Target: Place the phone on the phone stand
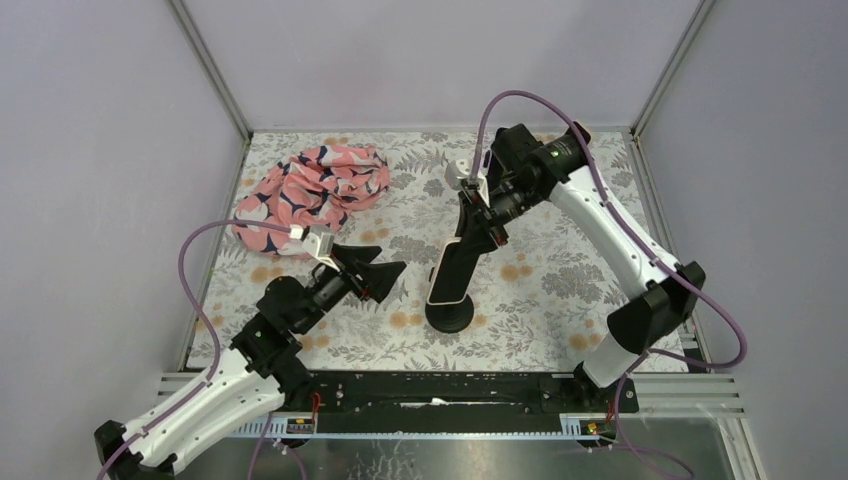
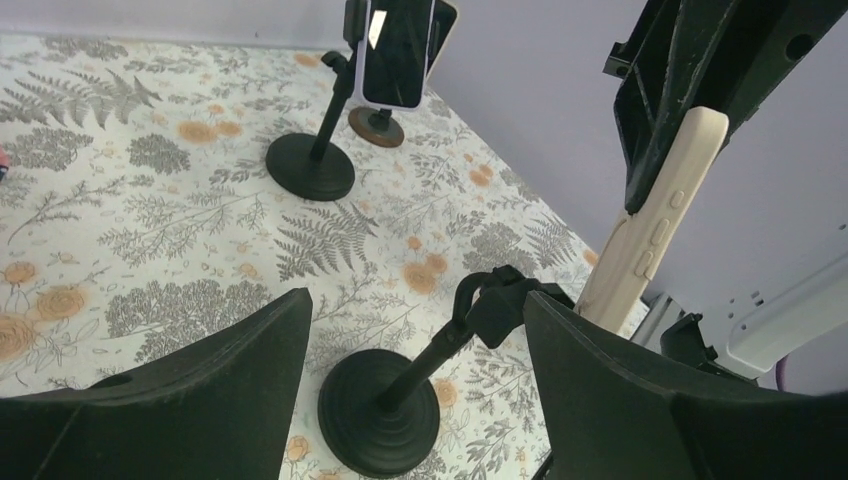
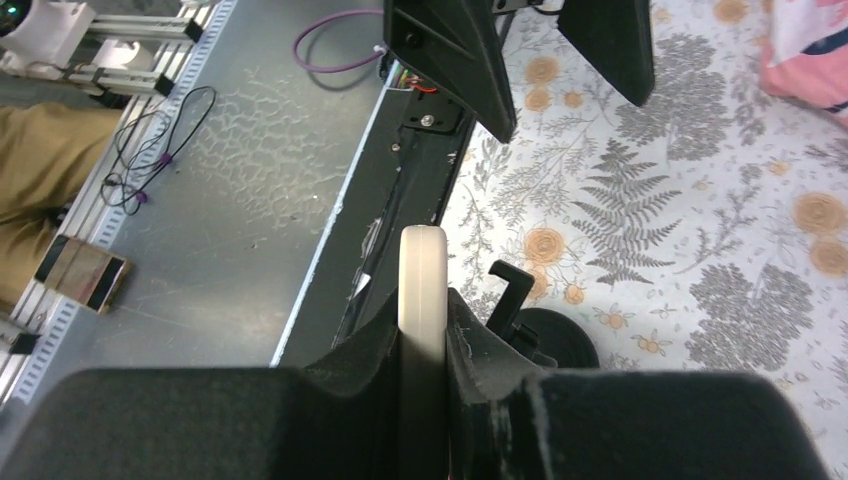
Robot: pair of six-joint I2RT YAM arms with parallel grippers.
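Note:
The phone (image 1: 451, 278), black-screened with a pale edge, is held upright and tilted by my right gripper (image 1: 476, 225), which is shut on its upper end. In the left wrist view its cream side (image 2: 655, 225) is beside the clamp of the black phone stand (image 2: 375, 410); the top view shows it over the stand, whose round base (image 1: 449, 322) shows below. Whether it rests in the clamp I cannot tell. My left gripper (image 1: 386, 267) is open, left of the stand, with nothing between its fingers.
Stands holding two other phones (image 2: 395, 55) are at the back right, partly behind the right arm. A pink patterned cloth (image 1: 310, 195) lies at the back left. The middle-left table is clear.

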